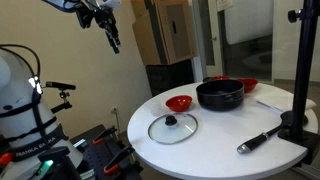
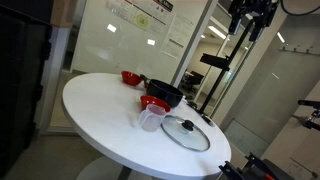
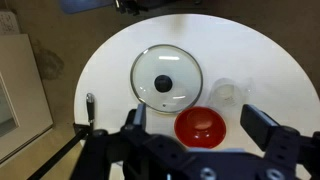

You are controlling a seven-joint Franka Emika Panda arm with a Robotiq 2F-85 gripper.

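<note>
High above the white round table, my gripper hangs at the upper left in exterior view 1. Its dark fingers stand wide apart at the bottom of the wrist view, so it is open, and nothing is held. On the table are a glass lid with a black knob, a red bowl, and a clear plastic jug beside the bowl. A black pot stands to the right of the bowl in exterior view 1. The gripper mostly hides the pot's area in the wrist view.
More red bowlware sits behind the pot. A black-handled utensil lies near the table's right side, beside a black upright post. Bare tabletop shows in front of the lid and between lid and utensil.
</note>
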